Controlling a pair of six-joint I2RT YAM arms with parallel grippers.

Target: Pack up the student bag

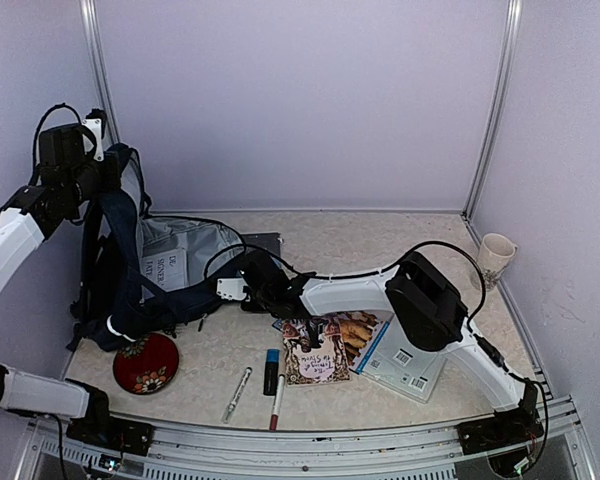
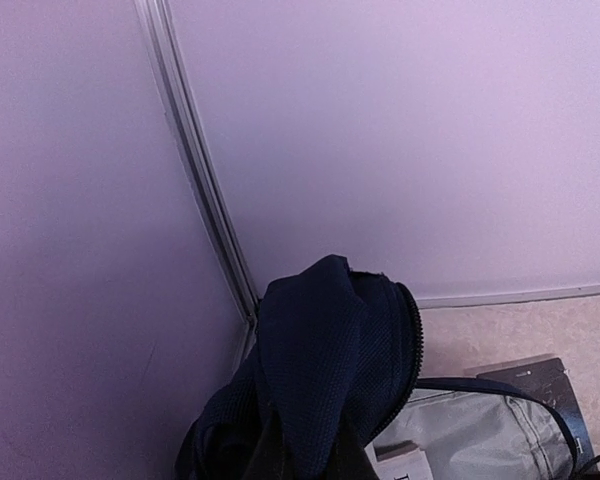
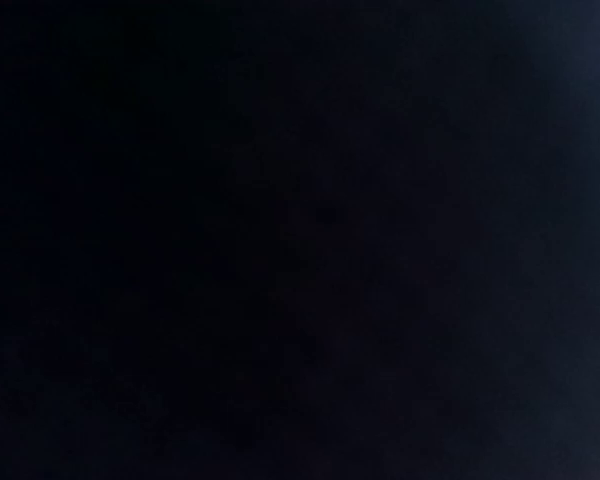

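The navy backpack (image 1: 120, 270) stands at the left, unzipped, a white book (image 1: 165, 268) inside. My left gripper (image 1: 110, 170) holds its upper edge high up; in the left wrist view the fabric (image 2: 310, 340) fills the space at the fingers. My right gripper (image 1: 240, 290) is low at the bag's right side; its wrist view is all dark, so its fingers are hidden. A dark book (image 1: 265, 241) lies partly behind the bag. Booklets (image 1: 315, 360), a grey notebook (image 1: 400, 375) and pens (image 1: 237, 394) lie on the table.
A red floral plate (image 1: 146, 364) sits at front left, a dark marker (image 1: 271, 371) further to the right. A cup (image 1: 496, 258) stands at the right edge. The back middle of the table is clear.
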